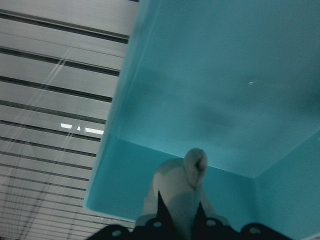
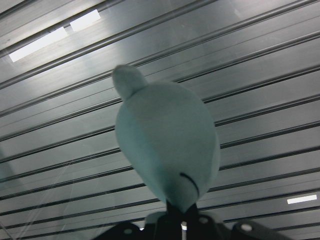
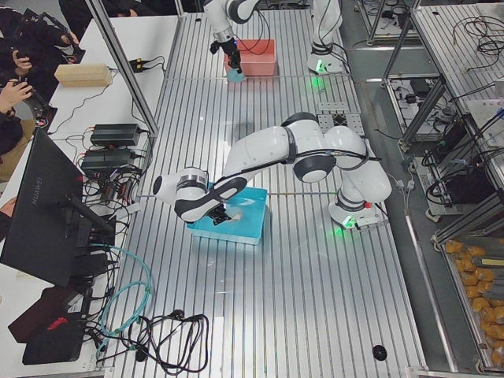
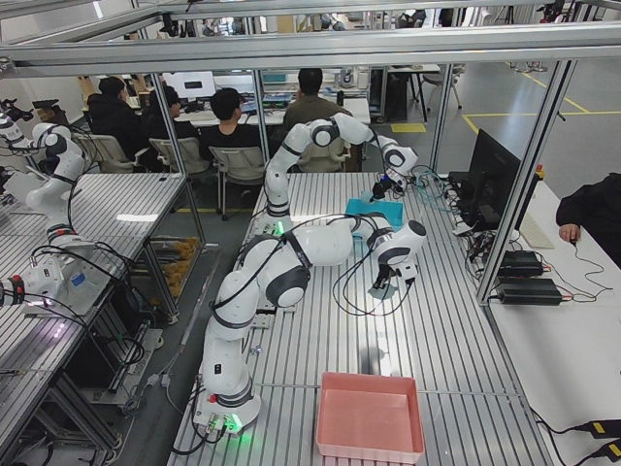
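My left gripper is shut on a pale, soft, plush-like object (image 1: pixel 177 182), low over the blue bin (image 1: pixel 210 85); the bin is also under that arm in the left camera view (image 3: pixel 244 232). My right gripper is shut on a pale blue plush-like object (image 2: pixel 162 135) with a small rounded nub, held above the bare slatted table. In the right camera view this object (image 4: pixel 383 289) hangs beyond the pink bin (image 4: pixel 369 417).
A monitor (image 3: pixel 47 220), black power boxes and loose cables (image 3: pixel 177 354) line one side of the table. The slatted surface (image 3: pixel 291 291) is mostly clear. Metal frame posts rise along the edges.
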